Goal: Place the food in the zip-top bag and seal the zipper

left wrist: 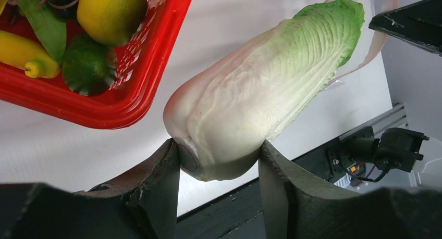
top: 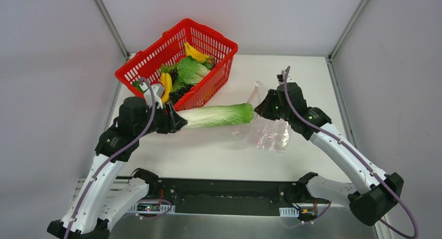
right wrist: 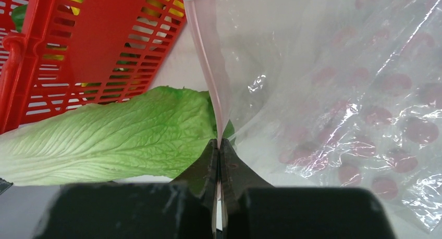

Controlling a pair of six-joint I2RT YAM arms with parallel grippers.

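Observation:
In the left wrist view, my left gripper pinches the pale base of a long Chinese cabbage (left wrist: 263, 77) between its fingers. Across the top view the cabbage (top: 219, 115) points right, its leafy tip close beside my right gripper (top: 256, 113). A clear zip bag with pink dots (right wrist: 359, 124) hangs from my right gripper, whose fingers are shut on the edge of its pinkish zipper strip (right wrist: 206, 62). Seen from the right wrist, the leafy tip overlaps this strip, and a bit of green shows past it; I cannot tell how far inside it sits.
A red basket (top: 228, 75) stands at the back left, holding a lettuce (top: 191, 71), bananas (top: 166, 85), dark grapes (top: 180, 93) and other produce. Its near corner is close to the left gripper. The white table (top: 208, 155) is bare in front.

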